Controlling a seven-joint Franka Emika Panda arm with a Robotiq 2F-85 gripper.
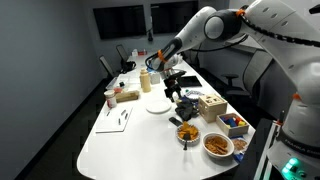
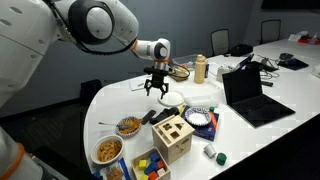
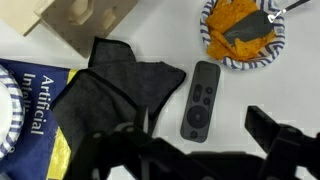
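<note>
My gripper is open above the table, its two dark fingers far apart at the bottom of the wrist view. A black remote control (image 3: 201,102) lies on the white table between and ahead of them, clear of both. To its left is a crumpled dark cloth (image 3: 125,85), partly covered by one finger. In exterior view 1 the gripper (image 1: 173,93) hangs over the table's middle, near the cloth (image 1: 185,108) and the remote (image 1: 175,122). Nothing is held between the fingers.
A patterned bowl of orange food with a spatula (image 3: 243,32) sits beyond the remote. Close by are a wooden box (image 2: 173,140), a crate of coloured blocks (image 2: 152,166), another bowl (image 2: 107,151) and a white plate (image 2: 172,100). The table's left front (image 1: 115,155) is bare.
</note>
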